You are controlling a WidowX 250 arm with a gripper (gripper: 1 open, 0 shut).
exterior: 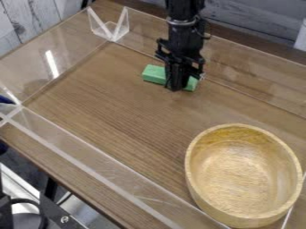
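Observation:
The black robot gripper [177, 79] hangs from the top centre over a green block [156, 74] on the wooden table [107, 125]. Its fingertips are down at the block, near its middle, and cover part of it; the block shows on both sides of them. The fingers look close together, with nothing clearly visible between them.
A large cream round bowl [242, 175] stands at the lower right. A clear angular plastic piece [110, 25] is at the upper left. Cables lie at the lower left corner. The middle and left of the table are clear.

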